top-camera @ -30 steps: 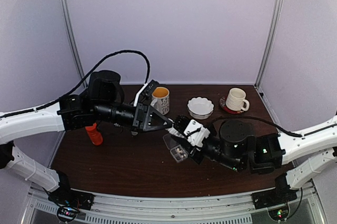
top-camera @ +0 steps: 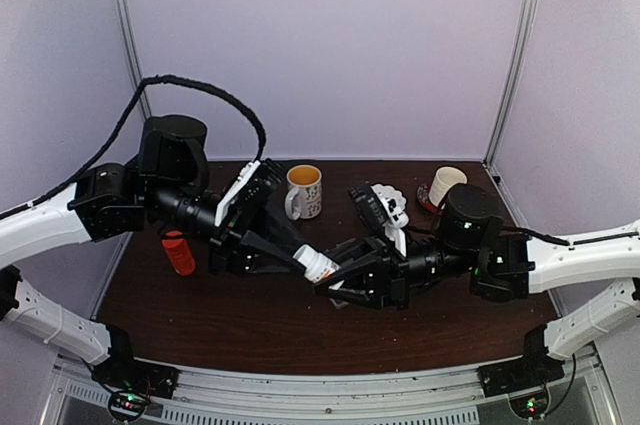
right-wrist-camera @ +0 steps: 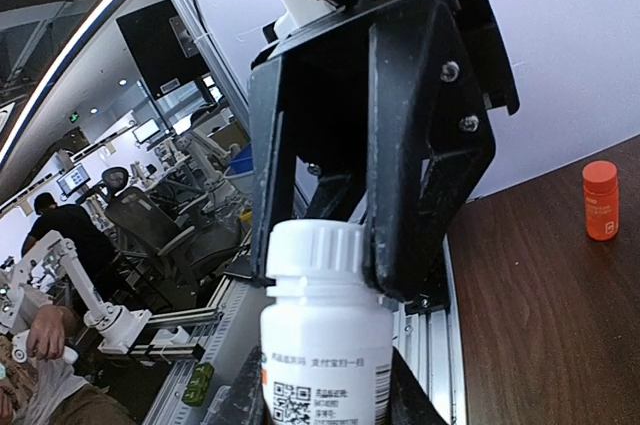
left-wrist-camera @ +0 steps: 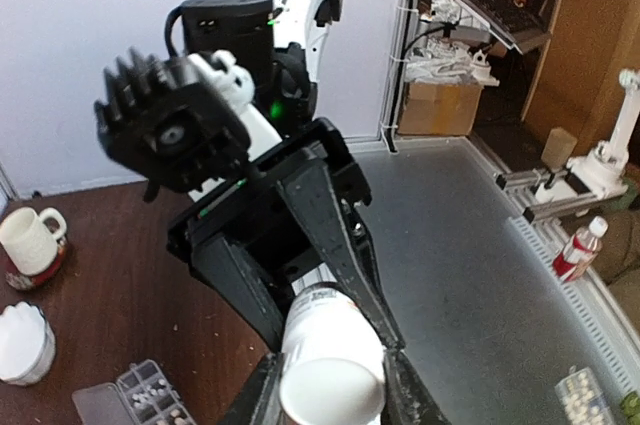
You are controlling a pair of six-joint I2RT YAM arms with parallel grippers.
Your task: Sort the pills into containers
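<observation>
A white pill bottle (top-camera: 318,264) is held in the air between both grippers, tilted in the top view. My left gripper (top-camera: 300,259) is shut around its cap end. From the other side my right gripper (top-camera: 334,277) is shut on the bottle's body. The right wrist view shows the white ribbed cap (right-wrist-camera: 317,249) on the bottle, flanked by the left gripper's fingers. Below, a clear pill box (left-wrist-camera: 148,393) with small pills in its compartments lies open on the table; in the top view the arms mostly hide it.
An orange-red bottle (top-camera: 179,253) stands at the left. At the back are a patterned mug (top-camera: 305,192), a white fluted bowl (top-camera: 391,203) partly hidden by the right arm, and a cream cup (top-camera: 447,183). The front of the table (top-camera: 300,337) is clear.
Both grippers and the bottle have shifted left and slightly toward the front. The right arm has swung straighter and now covers part of the bowl. The pill box is now mostly covered.
</observation>
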